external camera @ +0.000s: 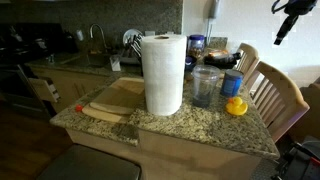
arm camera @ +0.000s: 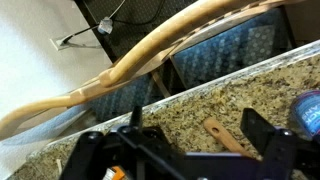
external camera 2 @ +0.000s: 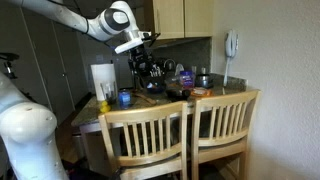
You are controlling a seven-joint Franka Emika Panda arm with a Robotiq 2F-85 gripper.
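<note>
My gripper hangs high over the counter's chair side, its black fingers (arm camera: 136, 120) spread apart with a wooden handle on the countertop visible between them. In exterior view 1 the gripper (external camera: 280, 40) is at the upper right, well above the counter. Exterior view 2 shows the gripper (external camera 2: 151, 39) in front of the wall cabinets. On the counter are a yellow rubber duck (external camera: 236, 106), a blue can (external camera: 231, 83), a clear container (external camera: 205, 88) and a white paper roll (external camera: 164, 75). A wooden handle (arm camera: 225, 136) lies beneath the gripper in the wrist view.
Two wooden chairs (external camera 2: 147, 138) stand against the counter (external camera: 195, 124). A cutting board (external camera: 120, 96) lies left of the roll. Dark cookware (external camera: 222, 60) sits toward the back. Part of a blue round object (arm camera: 308, 112) shows at the wrist view's right edge.
</note>
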